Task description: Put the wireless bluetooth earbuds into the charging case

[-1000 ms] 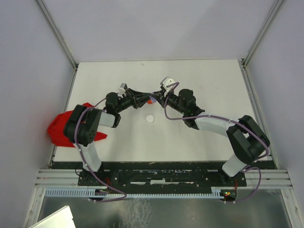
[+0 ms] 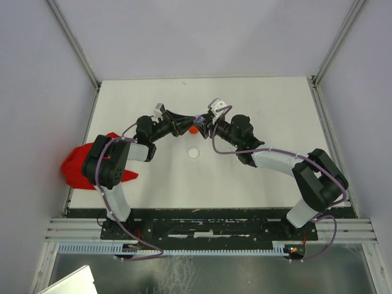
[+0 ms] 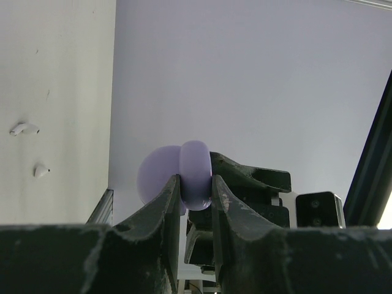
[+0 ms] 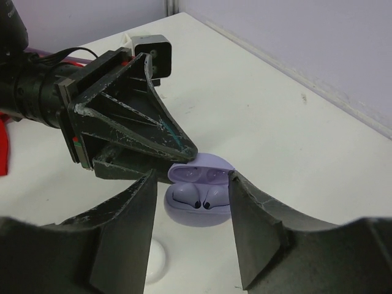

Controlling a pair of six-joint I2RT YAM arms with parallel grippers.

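Observation:
A lilac charging case (image 4: 196, 217) hangs above the table with its lid up, and my left gripper is shut on it. In the right wrist view, a left earbud (image 4: 185, 195) and a right earbud (image 4: 216, 196) lie side by side in the case's hollows. My right gripper is open: its fingers (image 4: 131, 226) stand to either side of the case, and no earbud is held between them. The top view shows both grippers meeting at the case, whose inside is hidden there.
On the table (image 2: 257, 190) lie an orange disc (image 2: 193, 130) beneath the grippers and a white disc (image 2: 193, 152) nearer the front. A red cloth (image 2: 76, 165) is bunched at the left edge. Bare table surrounds the grippers. The two arms are very close together.
A second ago the right gripper was shut at the case; now its fingers are spread. The left gripper still holds the case.

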